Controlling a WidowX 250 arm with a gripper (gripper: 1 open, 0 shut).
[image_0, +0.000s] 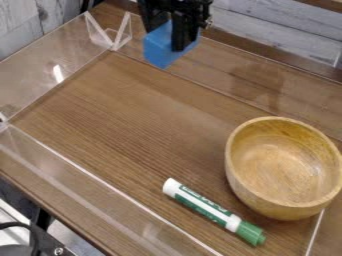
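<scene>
A black gripper (171, 22) is at the top centre of the camera view, mostly cut off by the frame's edge, shut on a blue object (164, 48). Below it, an empty tan bowl (281, 170) sits at the right. A white and green cylinder (211, 211), like a marker or tube, lies on the wooden surface at the lower right.
The wooden surface (120, 120) is clear through the middle and left. A clear plastic border (40, 80) runs along the left side, with a small clear plastic item (110, 30) near the top left.
</scene>
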